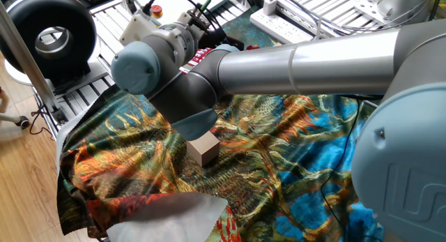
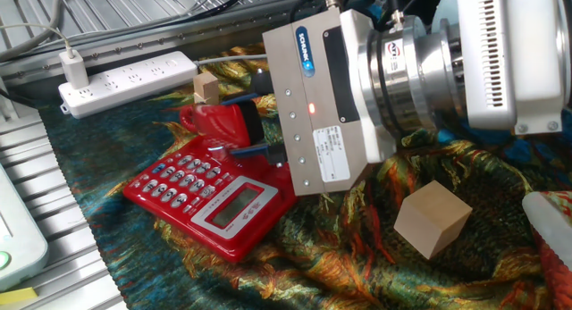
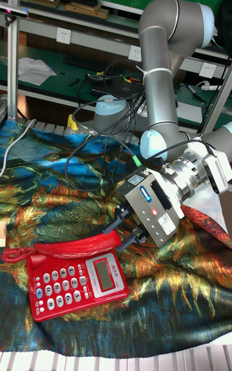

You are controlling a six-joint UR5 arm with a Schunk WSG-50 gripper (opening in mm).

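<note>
A red desk telephone (image 2: pixel 201 189) with white keys and a small display lies on the patterned cloth. Its red handset (image 3: pixel 69 247) is held up just above the base, the coiled cord at its left end. My gripper (image 3: pixel 112 240) is at the handset's right end, its dark fingers (image 3: pixel 134 237) spread apart. In exterior view 2 the gripper (image 2: pixel 223 127) has one finger on each side of the handset (image 2: pixel 214 121), holding it. In exterior view 1 my wrist hides the gripper and most of the phone.
A wooden cube (image 2: pixel 433 219) rests on the cloth near the arm, and a smaller block (image 2: pixel 206 87) beyond the handset. A white power strip (image 2: pixel 130 85) lies at the table's edge. Folds ripple the cloth (image 1: pixel 258 179). Cables hang around the arm.
</note>
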